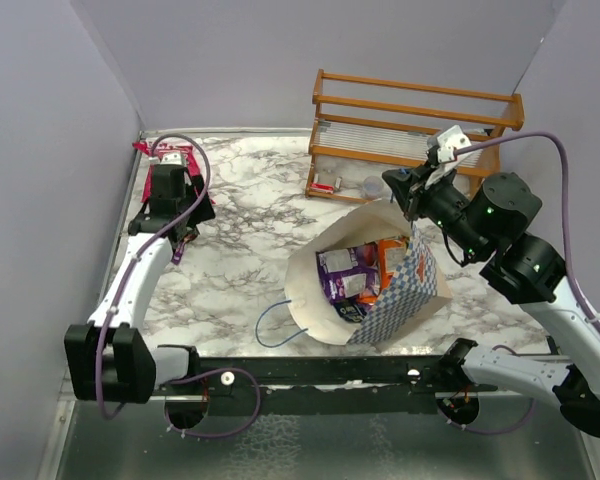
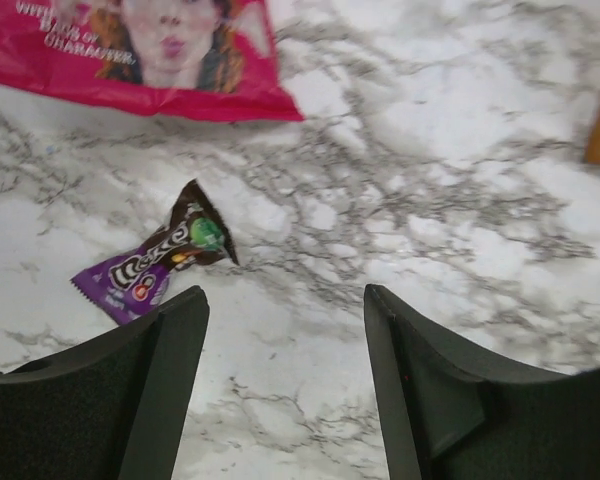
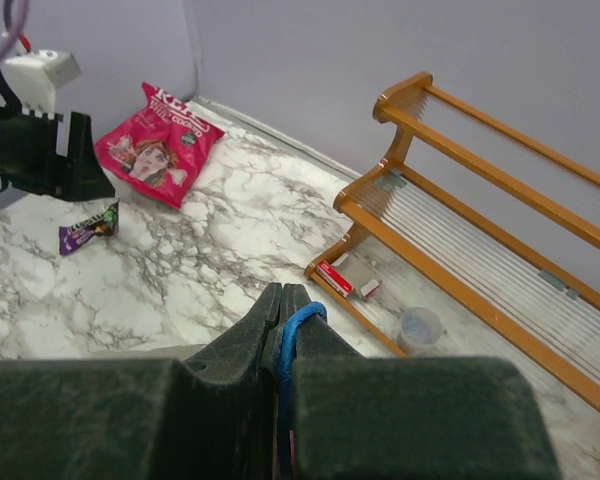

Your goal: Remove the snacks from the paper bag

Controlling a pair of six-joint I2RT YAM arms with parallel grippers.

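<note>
The paper bag [image 1: 310,290], white with a blue checked side, holds several purple and orange snack packs [image 1: 345,270]. Above it my right gripper [image 1: 405,190] is shut on the bag's blue handle [image 3: 290,350], seen between its fingers in the right wrist view. At the left, my left gripper stands open above the table, with a small purple snack [image 2: 155,260] just ahead of it and a pink bag of snacks [image 2: 160,60] beyond.
A wooden rack [image 3: 500,220] stands at the back right, with small red boxes [image 3: 335,278] and a clear cup [image 3: 419,328] by it. The marble table [image 1: 240,230] is clear in its middle.
</note>
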